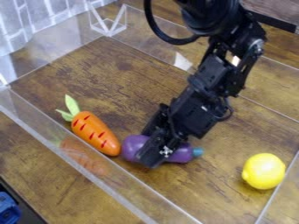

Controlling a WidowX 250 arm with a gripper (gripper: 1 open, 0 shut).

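Note:
My black gripper (pixel 156 144) reaches down from the top right of the camera view and is shut on a purple toy eggplant (pixel 180 154) lying on the wooden floor of a clear-walled box. The fingers hide part of the eggplant; its teal tip points right. An orange toy carrot (pixel 96 131) with green leaves lies just left of the eggplant.
A yellow lemon (pixel 263 171) lies to the right. Clear walls edge the wooden floor (pixel 93 79). The floor's upper left is free. A blue object (pixel 6 210) is partly visible outside at the lower left.

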